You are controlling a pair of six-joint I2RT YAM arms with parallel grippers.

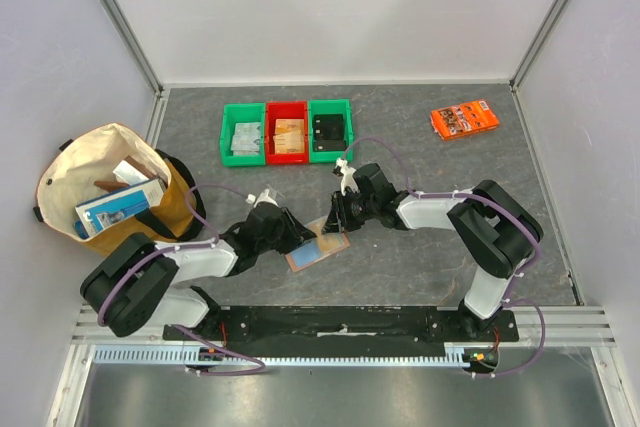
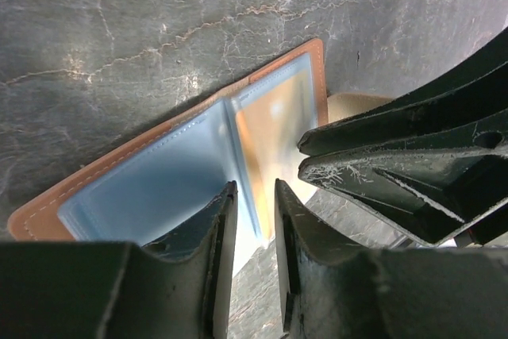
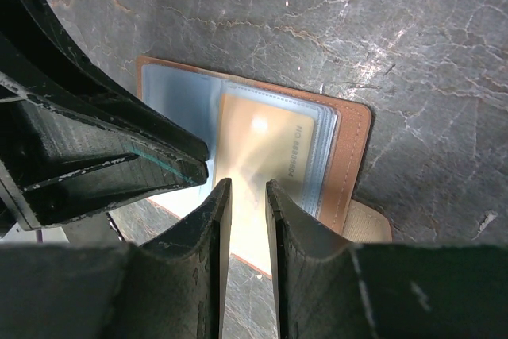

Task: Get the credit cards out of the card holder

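Observation:
The card holder lies spread open on the dark table, its brown border (image 2: 135, 147) framing clear pockets. Its left pocket (image 1: 307, 256) looks pale blue. A beige card (image 3: 266, 136) with printed digits sits inside the right pocket. My left gripper is over the seam between the two pockets, its fingers a narrow gap apart with the holder and the dark table visible through it. Above the beige card is my right gripper, likewise slightly open, with no card seen between its fingers. Whether either gripper's tips touch the plastic, I cannot tell.
Green and red bins (image 1: 286, 160) holding cards and black items stand at the back. A yellow-and-cream bag (image 1: 115, 157) with books is at the left. An orange packet (image 1: 464, 119) lies far right. The two grippers are very close together.

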